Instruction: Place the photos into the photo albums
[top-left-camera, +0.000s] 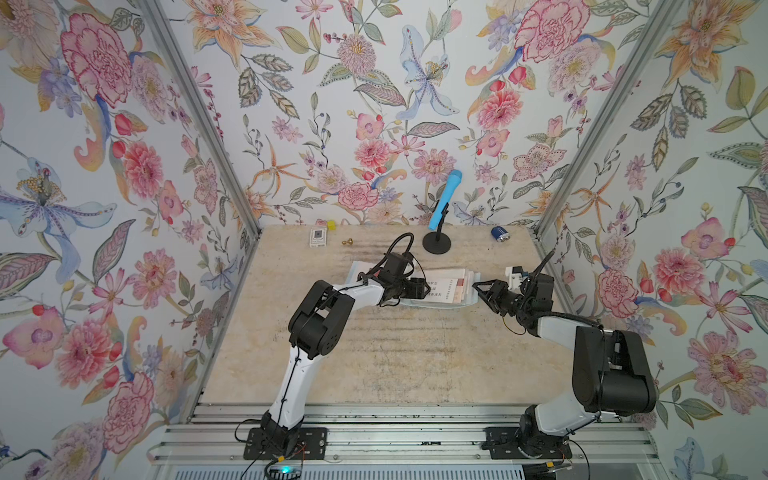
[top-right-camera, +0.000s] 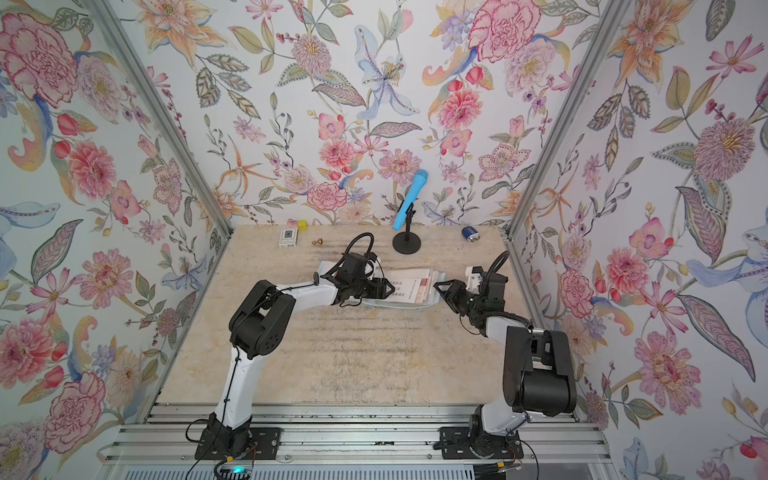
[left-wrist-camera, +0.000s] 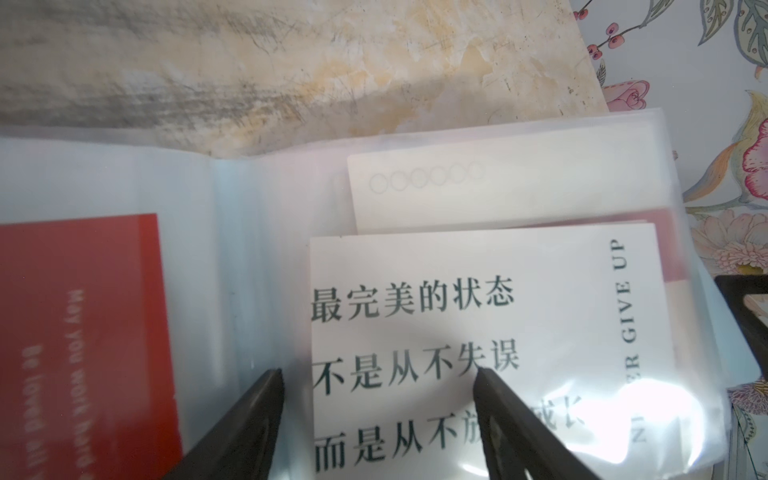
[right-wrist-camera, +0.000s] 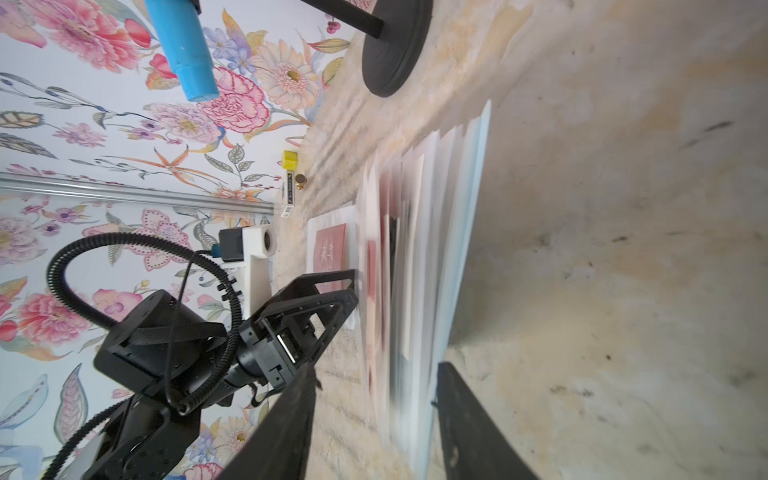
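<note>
An open album (top-left-camera: 472, 288) with clear sleeves lies across the middle of the table. Its right page holds white and pink cards, the top one a white card (left-wrist-camera: 488, 312) with black Chinese text; a red card (left-wrist-camera: 80, 320) shows on its left page. My left gripper is low over the album; whether anything is between its fingers is unclear, as the text card lies behind them. My right gripper stands open just beside the album's right edge, facing the stacked sleeve edges.
At the back stand a blue cylinder on a black stand (top-left-camera: 437, 244), a blue can (top-left-camera: 500, 233), a small white box (top-left-camera: 317, 237), a yellow block (top-left-camera: 331, 225) and a brass piece (top-left-camera: 347, 241). The front of the table is clear.
</note>
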